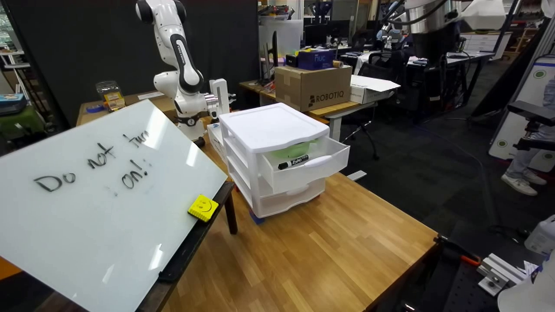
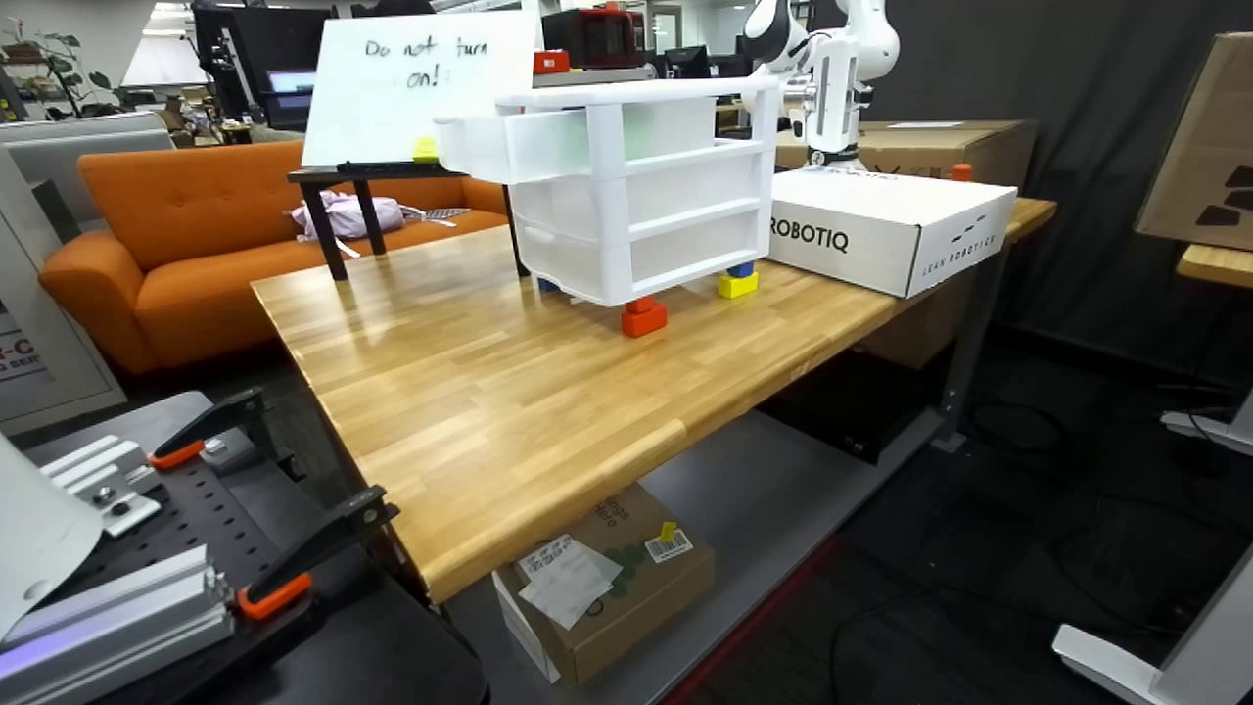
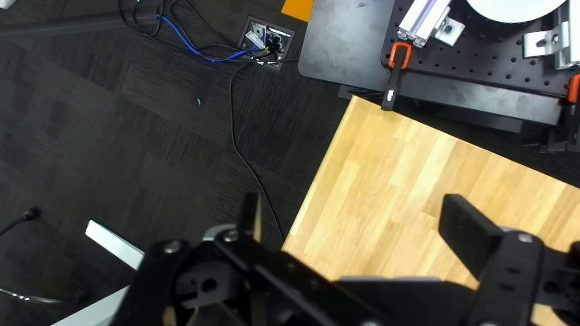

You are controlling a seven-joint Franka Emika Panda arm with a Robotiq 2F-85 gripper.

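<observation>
My gripper stands open in the wrist view, its black fingers (image 3: 468, 234) wide apart and nothing between them. Far below it are the table's corner and dark floor. Exterior view 1 shows part of the gripper and arm high at the upper right, away from the white drawer unit (image 1: 273, 125). The unit's top drawer (image 1: 312, 169) is pulled out; a black-and-white marker (image 1: 292, 162) and something green (image 1: 291, 150) lie inside. On the left leans a whiteboard (image 1: 93, 208) reading "Do not turn on!", with a yellow smiley eraser (image 1: 203, 208) at its lower edge.
Bare wooden table (image 1: 322, 249) lies in front of the drawers. A white Robotiq box (image 2: 881, 229) sits behind them, and red blocks (image 2: 643, 317) are beneath the unit. Clamps (image 3: 399, 59) and metal profiles occupy the black side bench (image 3: 348, 49). Another white arm (image 1: 179, 57) stands behind.
</observation>
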